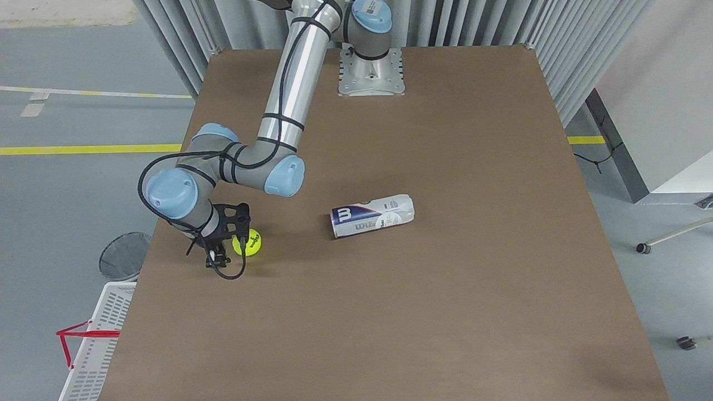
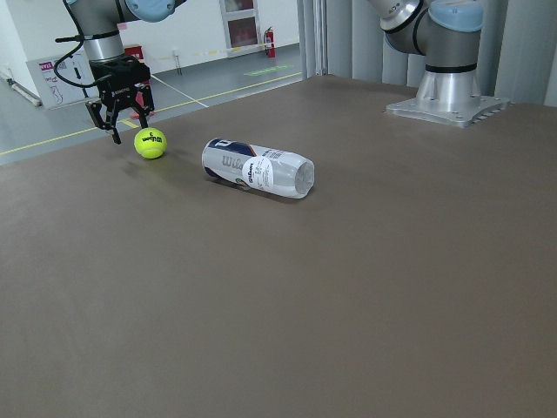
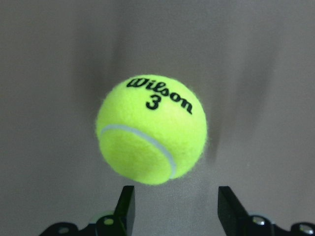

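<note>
A yellow Wilson tennis ball (image 1: 250, 244) rests on the brown tabletop, just beside my gripper (image 2: 122, 131), whose fingers reach down near the ball in the left view. In the wrist view the ball (image 3: 151, 132) sits just beyond the two separated fingertips (image 3: 176, 189), with nothing between them. The gripper is open. In the front view the gripper partly hides the ball.
A white, blue-labelled ball tube (image 1: 372, 216) lies on its side right of the ball. The table (image 1: 468, 301) is otherwise clear. A mesh bin (image 1: 123, 257) and a white basket (image 1: 100, 341) stand on the floor beyond the left edge.
</note>
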